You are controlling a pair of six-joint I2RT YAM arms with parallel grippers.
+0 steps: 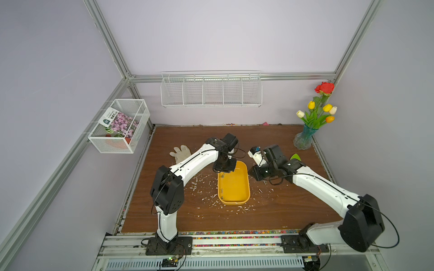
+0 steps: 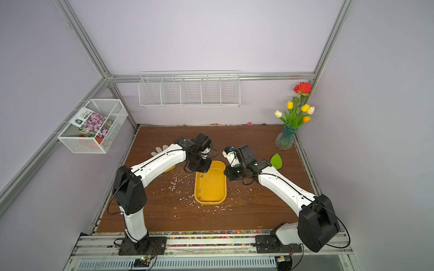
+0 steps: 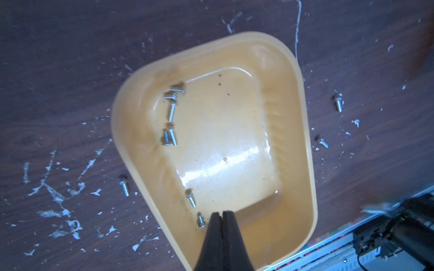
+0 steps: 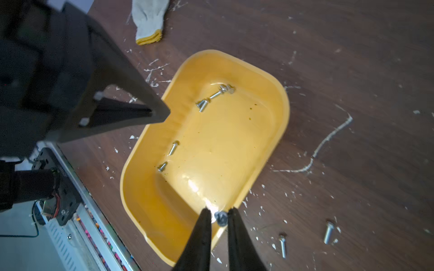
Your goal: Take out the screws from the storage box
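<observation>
The yellow storage box (image 1: 233,185) rests on the table between both arms. Inside it, several small silver screws (image 3: 171,110) lie along one side, with two more screws (image 4: 167,154) farther down that same side. My left gripper is above the box, fingers pressed together and nothing showing between them. Over the box's right rim, the fingertips of my right gripper sit on both sides of a blurred grey screw (image 4: 221,218), apparently touching it. Outside the box on the right lie two loose screws (image 4: 328,232); another screw (image 3: 124,186) lies on the left.
A work glove (image 1: 180,154) is behind my left arm. At the back right stands a glass vase of flowers (image 1: 305,135), with a green leaf shape (image 2: 276,160) in front. White scraps litter the table round the box; its front part is mostly free.
</observation>
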